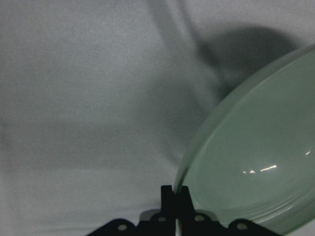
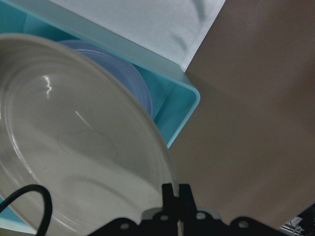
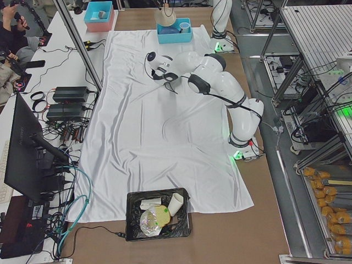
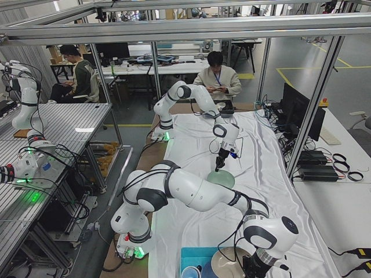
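Note:
My left gripper is closed on the rim of a pale green plate (image 1: pixel 256 147) on the white cloth; in the camera right view the plate (image 4: pixel 220 178) lies mid-cloth under that gripper (image 4: pixel 218 167). My right gripper is closed on the rim of a beige plate (image 2: pixel 74 142), held over a turquoise bin (image 2: pixel 174 118) with a blue dish (image 2: pixel 118 69) inside. A light blue cup (image 4: pixel 191 272) is also in the bin.
A black bin (image 3: pixel 132 214) with wrappers, a cup and food sits at the front of the cloth (image 3: pixel 154 137). Monitor, cables and boxes line the left. The cloth's front half is otherwise clear.

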